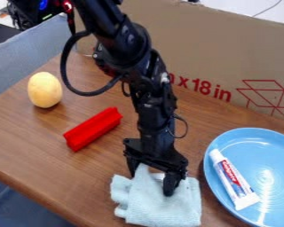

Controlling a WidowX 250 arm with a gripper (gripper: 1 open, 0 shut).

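My black arm comes down from the top of the camera view to my gripper point(156, 177), which is low over a pale blue-white cloth point(156, 204) near the table's front edge. Its fingertips reach into the cloth's upper part; whether they are open or shut on it I cannot tell. The cloth lies folded and rumpled on the wooden table.
A red block point(92, 128) and a yellow egg-shaped object point(43, 90) lie to the left. A blue plate point(272, 167) with a toothpaste tube point(233, 178) is at the right. A cardboard box point(227, 53) stands behind.
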